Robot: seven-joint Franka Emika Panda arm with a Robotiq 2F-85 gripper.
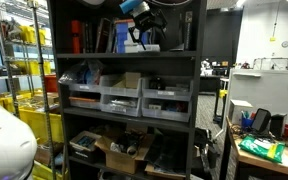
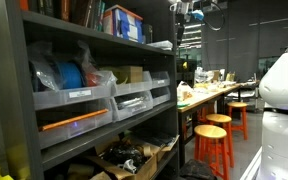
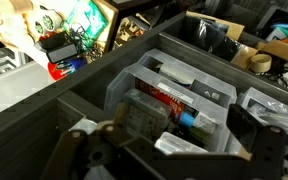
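Observation:
My gripper is open in the wrist view, its dark fingers wide apart at the bottom with nothing held between them. Beyond them lies a clear plastic bin (image 3: 144,70) containing several small packages and a blue-capped item (image 3: 187,119). High in front of the shelf, the arm (image 1: 146,18) shows in the first exterior view; its fingers are too small to make out there. The second exterior view has the arm (image 2: 187,18) near the top, right of the shelf.
A dark shelf unit (image 1: 124,121) carries books above, clear bins (image 1: 167,104) midway and a cardboard box (image 1: 121,158) below. On the right stands a work table (image 1: 264,163) with a green bag (image 1: 262,149). Orange stools (image 2: 215,132) stand beyond the shelf.

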